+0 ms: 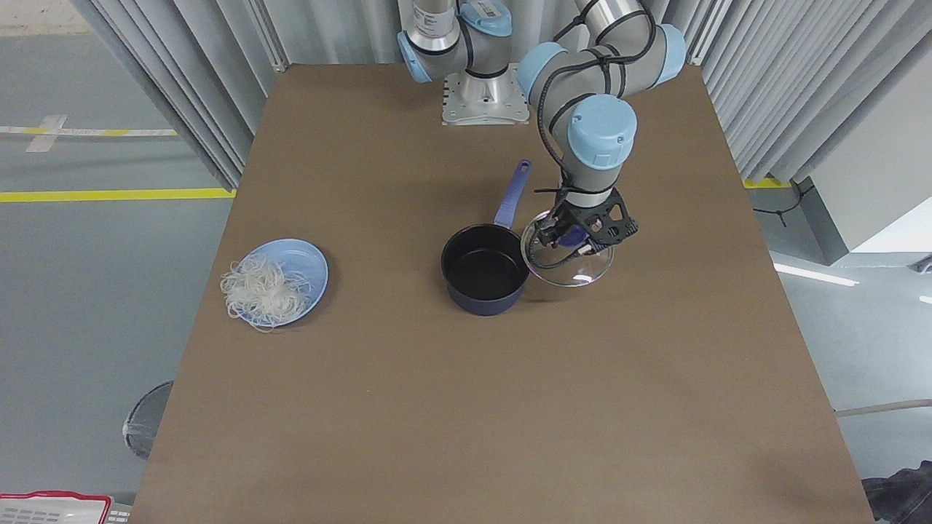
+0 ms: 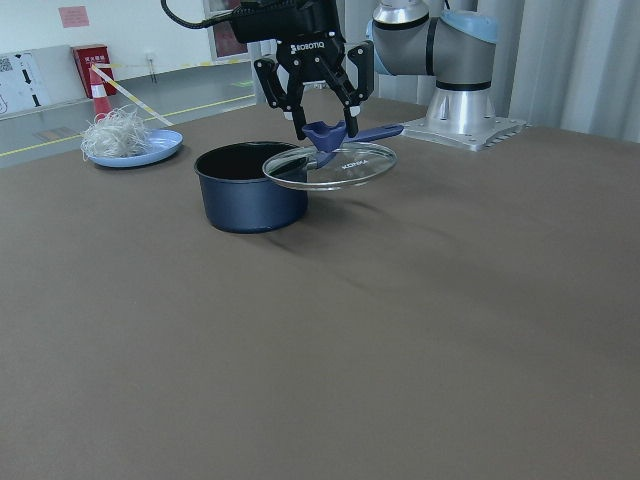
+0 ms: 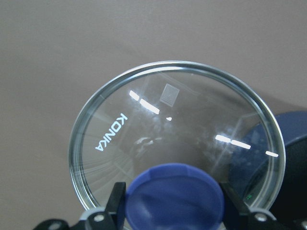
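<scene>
A dark blue saucepan [image 1: 483, 271] with a long blue handle [image 1: 511, 196] stands on the table, its inside now uncovered. My gripper [image 2: 322, 125] is shut on the blue knob [image 3: 174, 199] of the glass lid [image 2: 330, 172], which it holds in the air just beside the pan, on the right side in the front view. In the wrist view the lid fills the middle, with part of the pan at its right.
A blue plate [image 1: 310, 262] of white noodle-like strands [image 1: 266, 292] lies left of the pan. The base of my own arm [image 1: 485, 105] is at the back. The table's front and right are clear.
</scene>
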